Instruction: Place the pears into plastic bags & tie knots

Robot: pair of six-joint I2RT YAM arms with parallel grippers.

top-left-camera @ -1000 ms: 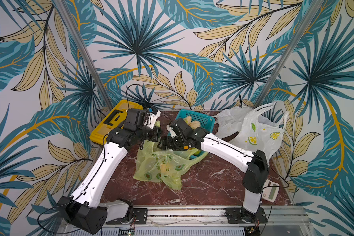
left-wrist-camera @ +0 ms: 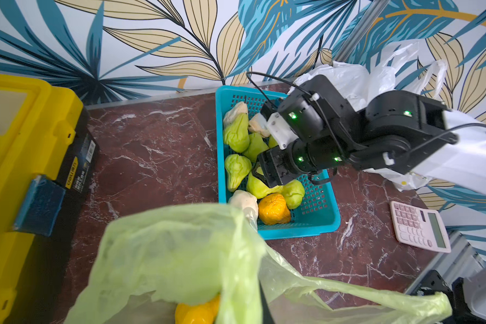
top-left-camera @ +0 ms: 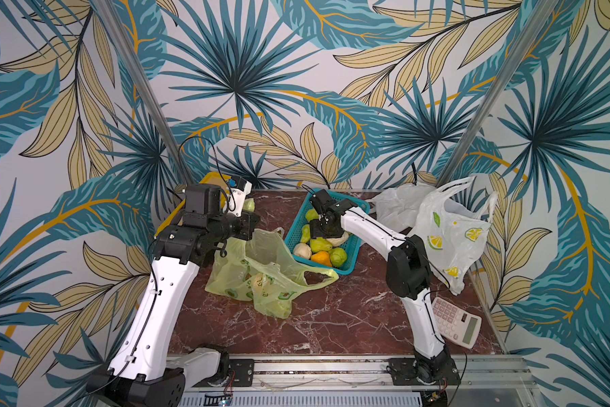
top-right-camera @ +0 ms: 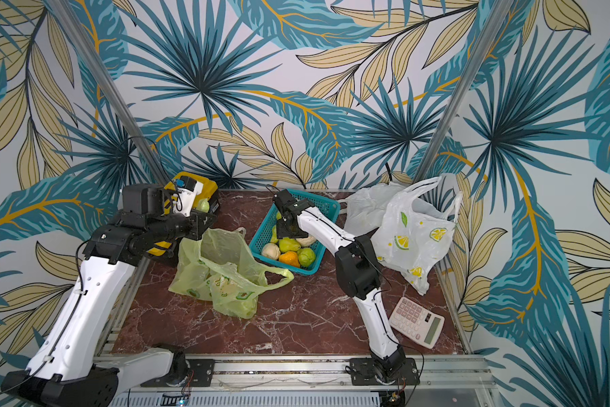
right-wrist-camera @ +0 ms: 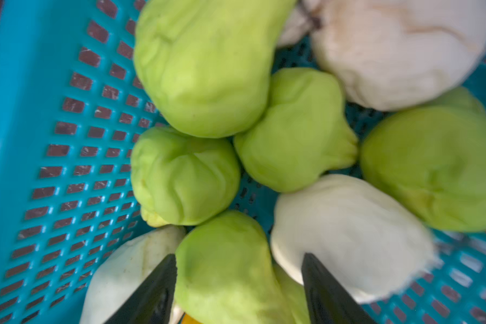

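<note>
The turquoise basket (top-left-camera: 351, 261) holds several green pears (left-wrist-camera: 236, 170), whitish ones (right-wrist-camera: 351, 232) and an orange one (left-wrist-camera: 274, 209). Over its middle my right gripper points down, fingers apart, with a green pear (right-wrist-camera: 226, 270) in the gap below; contact cannot be made out. A pale green plastic bag (top-left-camera: 271, 271) stands left of the basket, mouth spread, an orange fruit (left-wrist-camera: 197, 313) inside. My left gripper (top-left-camera: 248, 228) is at the bag's raised left rim, shut on the thin plastic; its fingertips are mostly hidden by film in the left wrist view.
White plastic bags (top-left-camera: 454, 234) lie right of the basket. A pink calculator (top-left-camera: 456, 321) sits at the front right. The yellow toolbox (left-wrist-camera: 26, 162) stands at the far left. Bare marble tabletop (top-left-camera: 345, 318) shows in front.
My right gripper has gone from the green bag to over the basket, lately moving right and back. My left gripper has shifted left since a second ago, drawing the bag's rim with it.
</note>
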